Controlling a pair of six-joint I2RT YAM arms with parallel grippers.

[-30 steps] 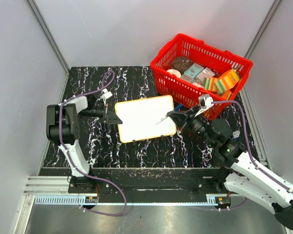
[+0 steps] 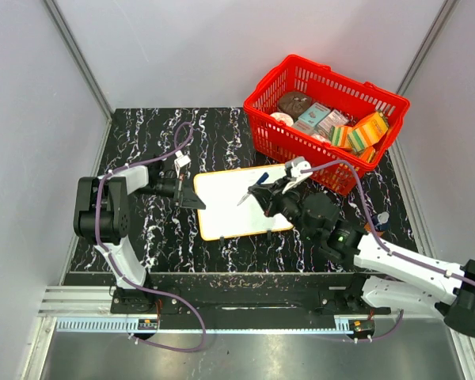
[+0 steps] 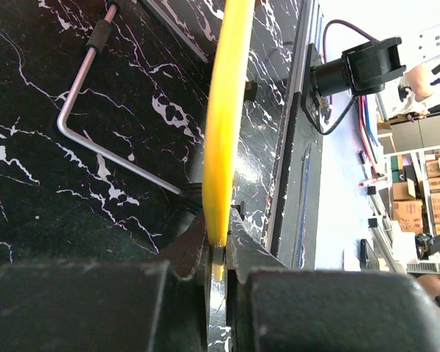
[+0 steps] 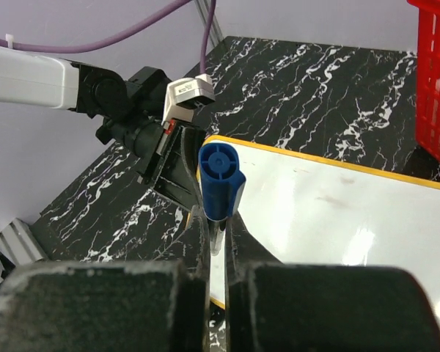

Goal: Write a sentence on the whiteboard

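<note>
The whiteboard [image 2: 229, 210], white with a yellow edge, lies toward the middle of the table, and no writing shows on it. At its left edge my left gripper [image 2: 199, 204] is shut on the rim; the left wrist view shows the yellow edge [image 3: 227, 110] running down between the fingertips. Over the board's right part, my right gripper [image 2: 261, 198] is shut on a marker with a blue end [image 4: 220, 180]. The marker slants, its pale tip end [image 2: 243, 199] pointing left over the board. Whether the tip touches the surface I cannot tell.
A red basket [image 2: 273, 138] filled with packages stands behind the board at the right. Two dark legs, one a bent metal stand [image 3: 117, 158], show by the board. Bare marble table [image 2: 170, 245] lies in front and left.
The left gripper and the whiteboard have shifted slightly right and forward. My right gripper has moved left with the marker, farther over the board. The basket has stayed put.
</note>
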